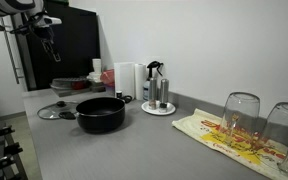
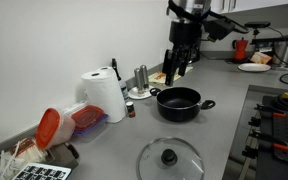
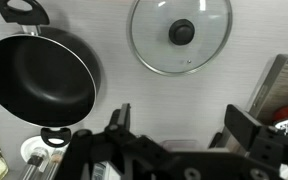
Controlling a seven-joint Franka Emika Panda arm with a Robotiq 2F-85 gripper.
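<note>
My gripper is open, its two black fingers wide apart with only bare counter visible between them. It hangs well above the counter in exterior view 2, apart from everything below. A black two-handled pot (image 1: 101, 115) stands uncovered on the counter; its inside looks empty in the wrist view, where the pot (image 3: 36, 75) lies to the left. Beside it, flat on the counter, rests a clear glass lid (image 2: 170, 175) with a black knob. The lid (image 3: 154, 38) appears at the top of the wrist view, ahead of the fingers.
Shakers (image 1: 164, 92) on a white plate and a paper towel roll (image 2: 103, 95) stand behind the pot. Two upturned glass jars (image 1: 240, 115) sit on a printed cloth (image 1: 206, 128) at the right. The front middle counter is clear.
</note>
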